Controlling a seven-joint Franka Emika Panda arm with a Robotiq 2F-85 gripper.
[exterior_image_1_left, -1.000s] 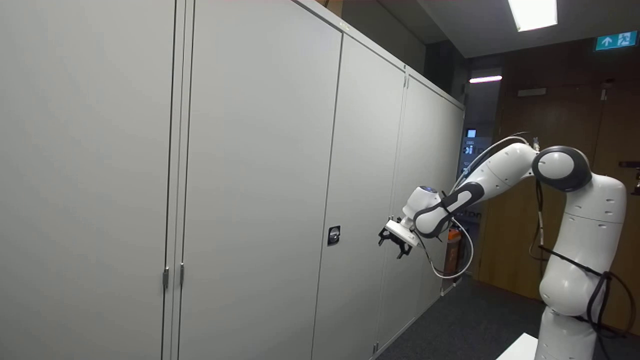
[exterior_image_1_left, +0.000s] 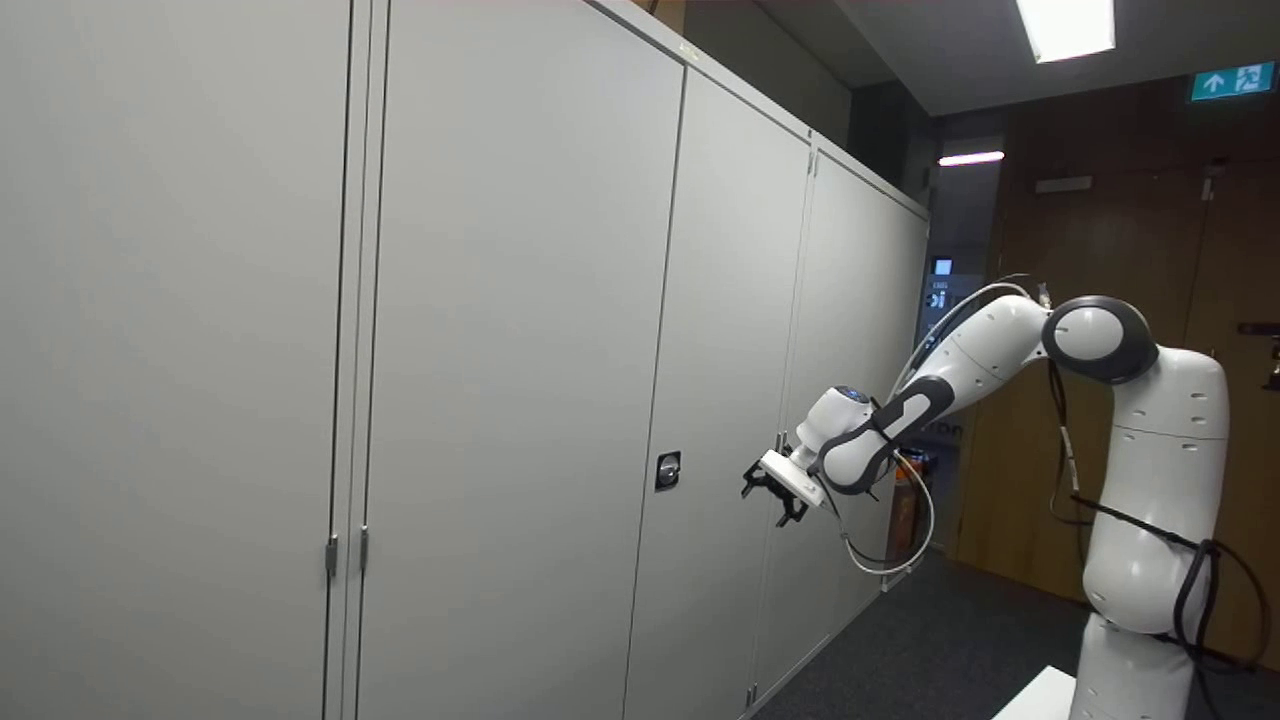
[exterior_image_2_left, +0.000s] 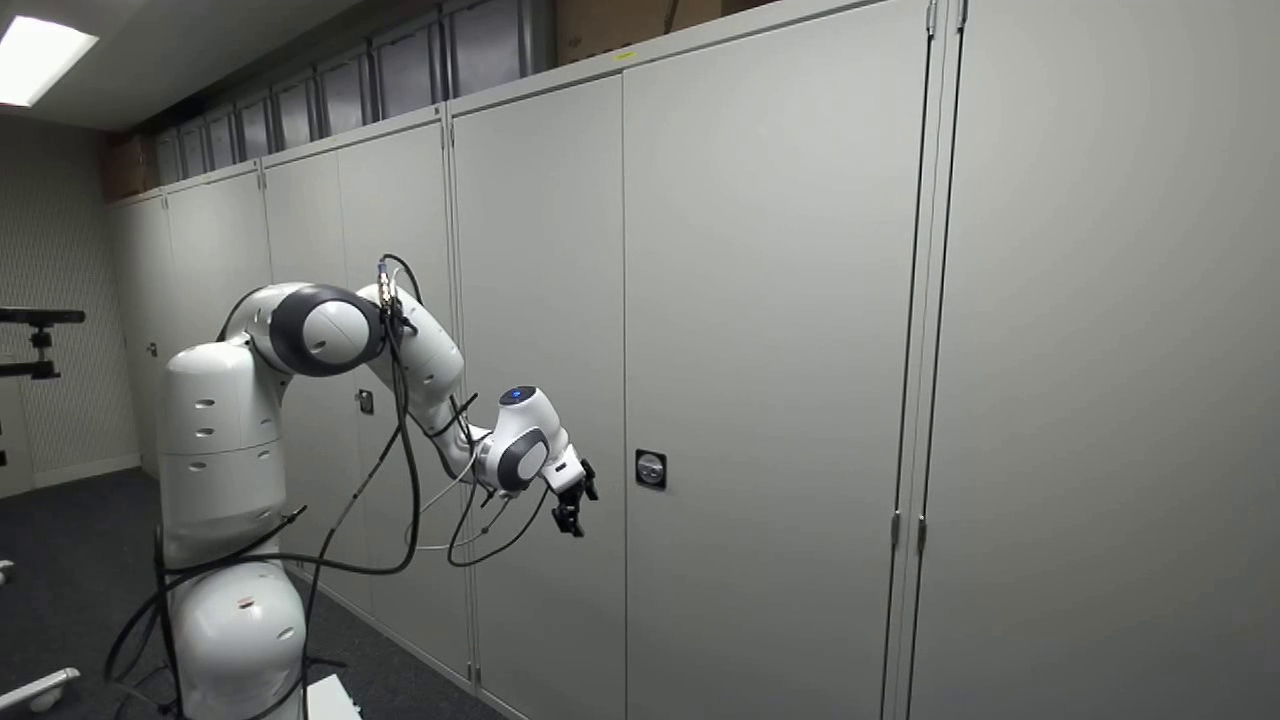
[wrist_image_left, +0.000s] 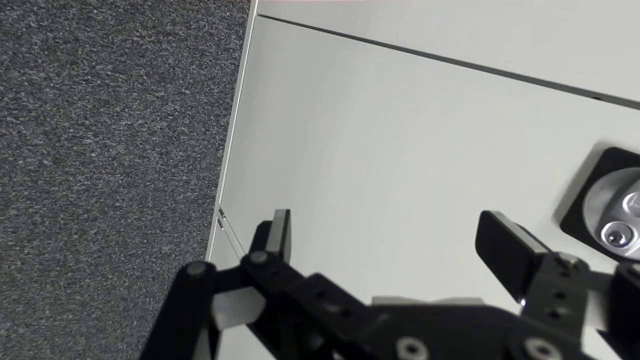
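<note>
My gripper is open, its two black fingers wide apart with only the grey cabinet door behind the gap. Set in that tall door (exterior_image_2_left: 780, 300) is a round metal latch on a black plate (wrist_image_left: 612, 204), at the right edge of the wrist view beyond the right finger. From the first exterior side, the gripper (exterior_image_1_left: 768, 494) hangs right of the latch (exterior_image_1_left: 668, 470), apart from it. The second exterior view shows the gripper (exterior_image_2_left: 581, 502) to the left of the latch (exterior_image_2_left: 650, 469), slightly lower. All the cabinet doors in view look closed.
Dark carpet (wrist_image_left: 120, 132) runs along the cabinet's foot. Loose cables (exterior_image_2_left: 408, 456) hang from the arm. Metal hinges (exterior_image_2_left: 895, 530) stand along the door's far edge. Grey boxes (exterior_image_2_left: 408, 66) line the cabinet top. The space before the wide doors is free.
The arm has moved left in the first exterior view, bringing my gripper closer to the latch and slightly lower. The latch and the doors look the same.
</note>
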